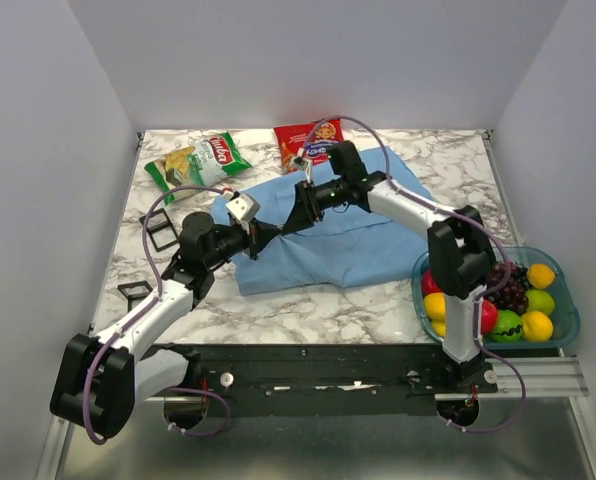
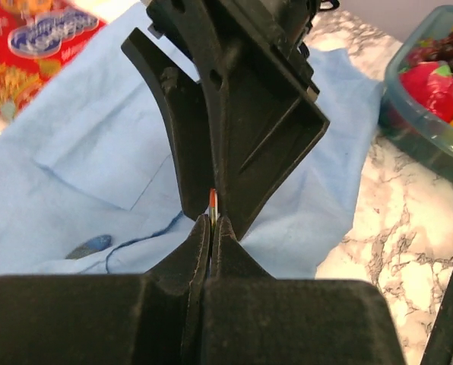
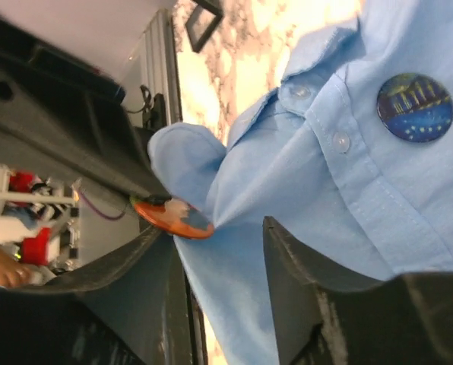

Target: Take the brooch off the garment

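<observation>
An orange-and-red round brooch shows nearly edge-on in the right wrist view, against a raised fold of the light blue shirt. Its thin orange edge stands between the tips of my left gripper, which is shut on it. Whether its pin is still in the cloth cannot be made out. My right gripper is open, its fingers apart close to the brooch. From above, the left gripper and right gripper meet tip to tip over the shirt.
Another round badge, dark blue, lies on the shirt front. Behind are a green snack bag and a red bag. Black frames lie at left; a fruit basket stands at right. Bare marble lies in front.
</observation>
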